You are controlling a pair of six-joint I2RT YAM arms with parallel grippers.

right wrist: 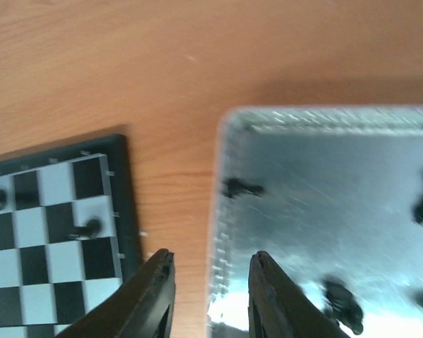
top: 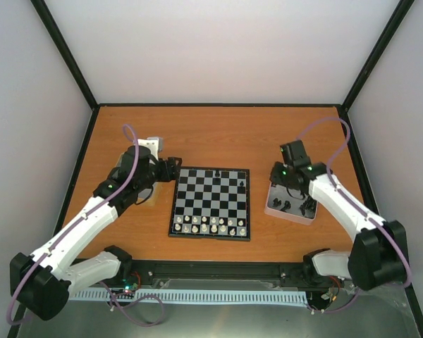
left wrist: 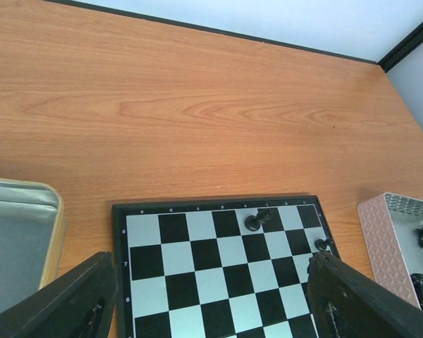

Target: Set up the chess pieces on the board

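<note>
The chessboard (top: pixel 210 197) carries two rows of white pieces (top: pixel 204 225) along its near side and two black pieces, one (left wrist: pixel 254 222) on the far row, another (right wrist: pixel 88 229) near its right edge. My left gripper is open and empty, left of the board's far half. My right gripper is part open over the left side of the box of black pieces (top: pixel 289 215), with nothing seen between its fingers. The pieces (right wrist: pixel 342 306) in that box are blurred in the right wrist view.
A metal-lined tray (left wrist: pixel 17 239) sits left of the board, partly under my left arm. The table behind the board (top: pixel 218 134) is clear. Walls edge the back and sides.
</note>
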